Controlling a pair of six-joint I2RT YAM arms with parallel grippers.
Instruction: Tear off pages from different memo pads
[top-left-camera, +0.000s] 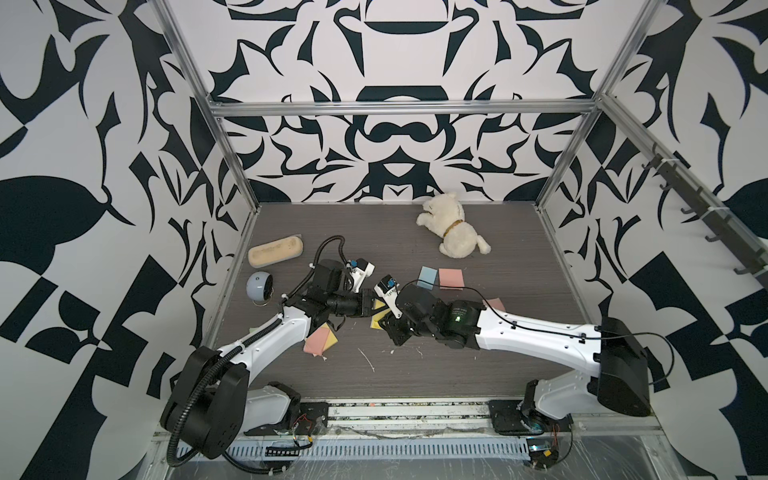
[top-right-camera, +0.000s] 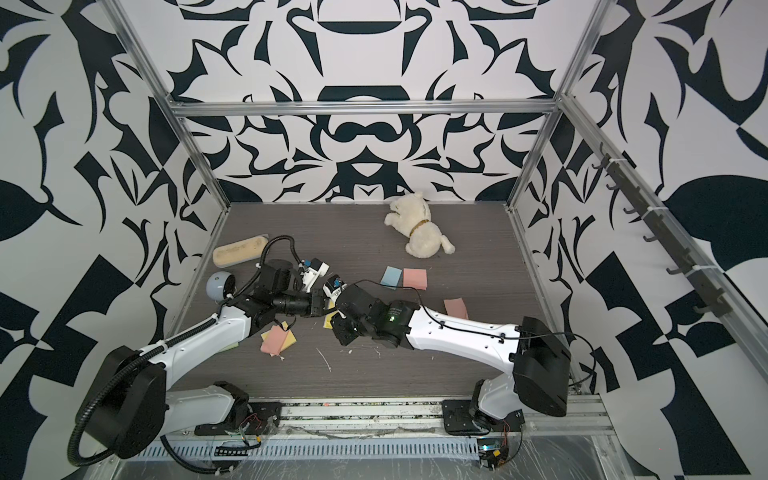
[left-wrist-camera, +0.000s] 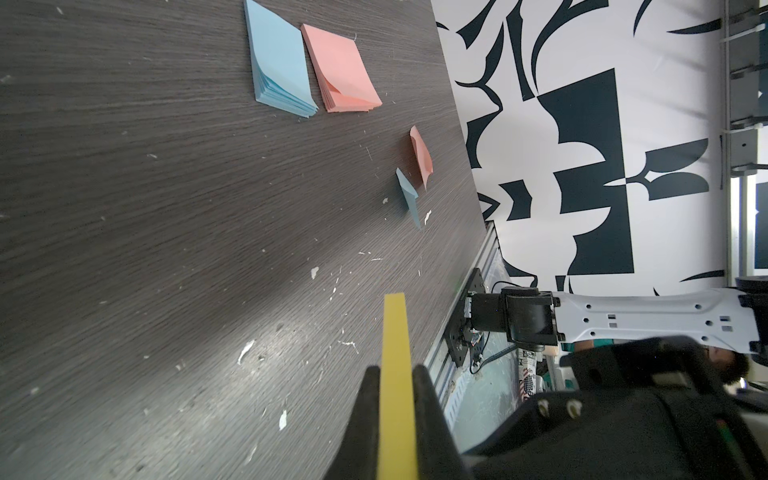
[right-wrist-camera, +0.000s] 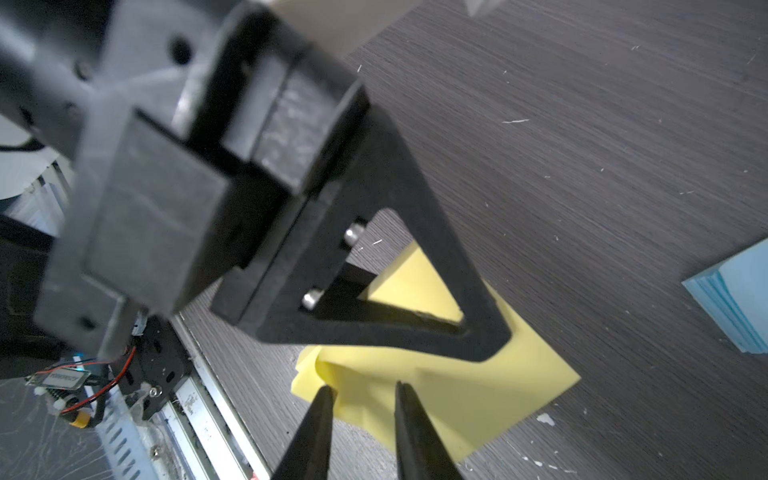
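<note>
A yellow memo pad (right-wrist-camera: 512, 376) is held above mid-table, partly hidden by both arms, its lifted sheets curling. My left gripper is shut on a yellow pad or its pages, seen edge-on between its fingers. My right gripper points at the lower part of the yellow paper, its fingers part open and close to it; contact is unclear. Beside the yellow pad lie a blue pad (left-wrist-camera: 280, 64) and a pink pad (left-wrist-camera: 340, 68), with loose pink (left-wrist-camera: 421, 156) and blue (left-wrist-camera: 406, 192) sheets to their right.
A plush dog (top-left-camera: 452, 228) lies at the back, a tan oblong object (top-left-camera: 275, 251) and a grey round object (top-left-camera: 258, 285) at the left. Pink and yellow papers (top-left-camera: 318, 339) lie by my left arm. The back between the dog and the tan object is clear.
</note>
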